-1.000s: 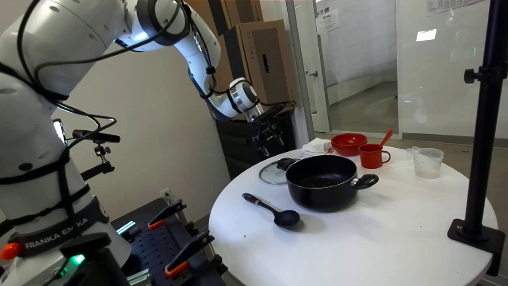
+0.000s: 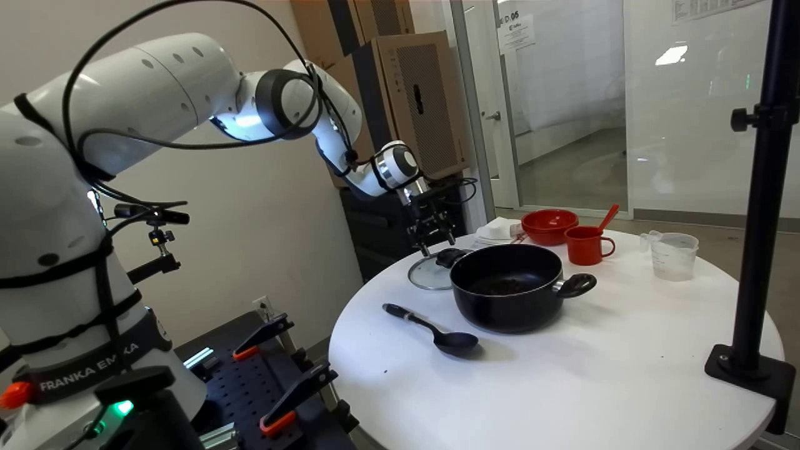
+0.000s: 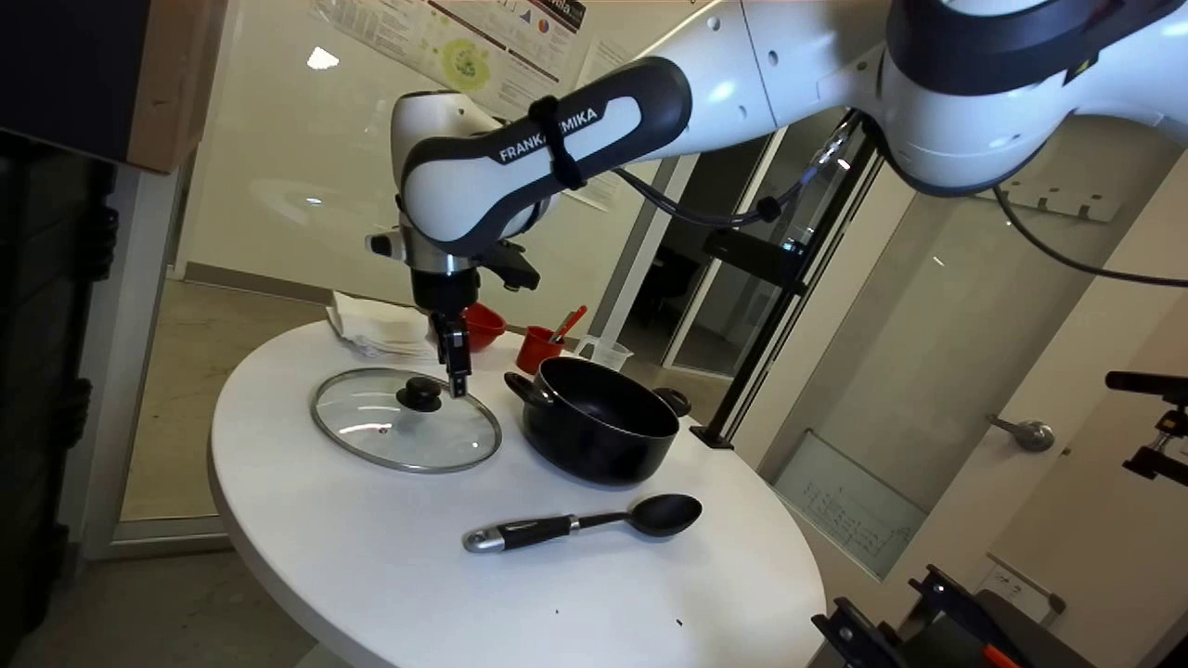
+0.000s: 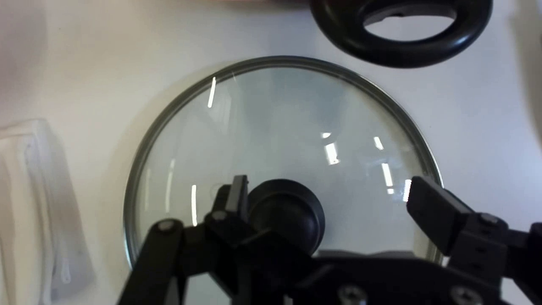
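Observation:
A glass lid [image 4: 284, 117] with a metal rim and a round black knob [image 4: 289, 216] lies flat on the white table. Over it is my gripper, pointing down with its fingers wide apart. In the wrist view the knob appears between them, much closer to the left finger [image 4: 236, 197] than to the right one. Exterior view 2 shows the gripper [image 3: 458, 391] low beside the knob [image 3: 419, 393]; whether they touch cannot be told. The black pot [image 2: 504, 300] stands uncovered next to the lid, some dark matter at its bottom.
A black spoon [image 3: 535, 531] lies in front of the pot. Behind are folded white cloths [image 3: 379, 323], a red bowl [image 2: 549, 227], a red mug [image 2: 585, 246] with a red utensil, and a clear measuring cup [image 2: 674, 257]. A black post [image 2: 755, 195] rises at the table's edge.
The arm has reached outward and the gripper has come down and to the right, closer to the lid. The spoon's bowl has shifted slightly right; lid and pot look unmoved.

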